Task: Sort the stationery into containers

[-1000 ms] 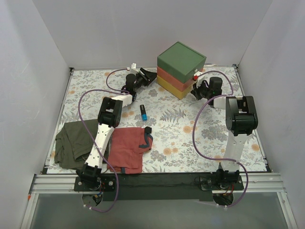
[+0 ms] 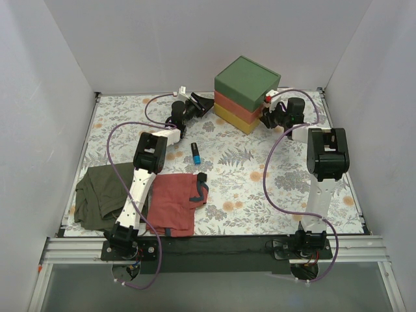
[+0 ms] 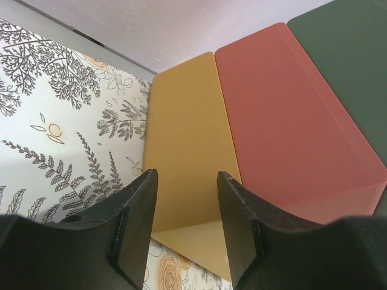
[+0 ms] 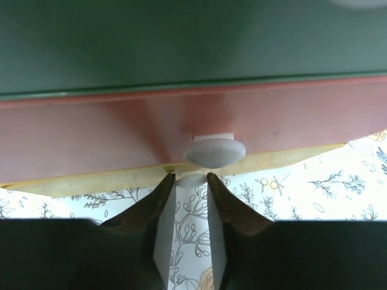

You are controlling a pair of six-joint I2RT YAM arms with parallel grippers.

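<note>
A stack of three boxes, green (image 2: 246,79), red (image 2: 231,104) and yellow (image 2: 229,119), stands at the back; in the right wrist view white knobs show on it. My left gripper is at the stack's left side, fingertips apart, nothing clearly between them. My right gripper faces the stack's right side, fingertips close around a white knob (image 4: 191,181) low on the yellow drawer; whether it grips is unclear. A dark marker with a blue end (image 2: 195,153) lies on the table below the left gripper.
An olive cloth (image 2: 97,195) and a red cloth (image 2: 175,201) lie at the front left. The middle and front right of the patterned table are clear.
My right gripper has shifted slightly at the stack's right side. The left arm, stack and marker look unmoved.
</note>
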